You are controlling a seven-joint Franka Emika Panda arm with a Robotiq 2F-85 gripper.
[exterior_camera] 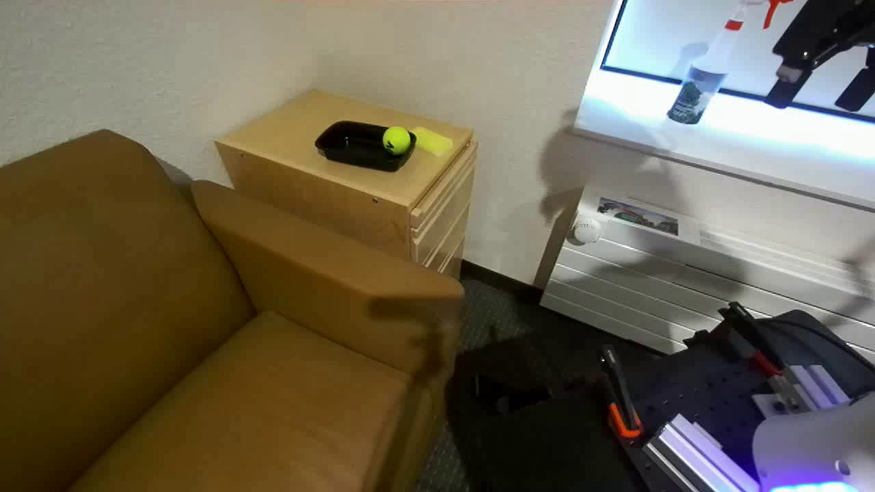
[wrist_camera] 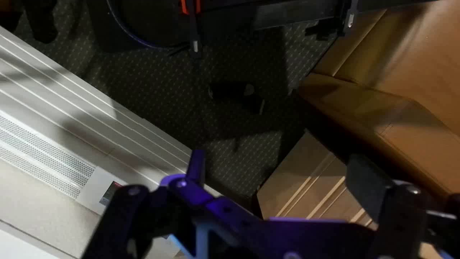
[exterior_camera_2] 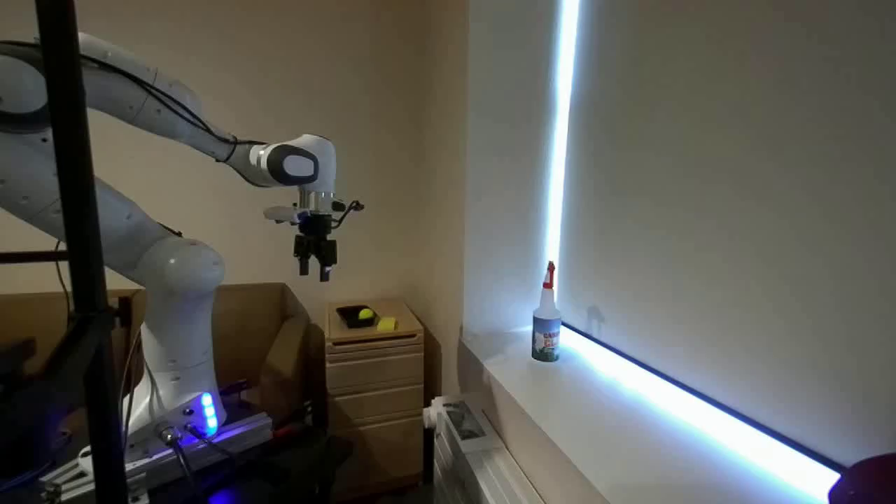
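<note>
High in the air, my gripper is open, its two fingers wide apart with only floor and cabinet seen between them. In exterior view 2 the gripper (exterior_camera_2: pixel 315 273) points down, above and in front of the wooden cabinet. On that cabinet's top (exterior_camera: pixel 328 106) rests a black tray (exterior_camera: pixel 353 143) with a yellow-green tennis ball (exterior_camera: pixel 397 140) in its right end. Beside the tray lies a flat yellow item (exterior_camera: pixel 433 141), perhaps a sponge or cloth. A spray bottle (exterior_camera_2: pixel 546 332) with a red trigger stands upright on the windowsill, clear of the gripper.
A brown sofa (exterior_camera: pixel 328 238) adjoins the cabinet. Below the windowsill (exterior_camera_2: pixel 588 403) a white radiator (exterior_camera: pixel 648 270) runs along the wall. The robot's base table (exterior_camera: pixel 681 393) carries clamps. Open air surrounds the gripper, and the sill right of the bottle is largely bare.
</note>
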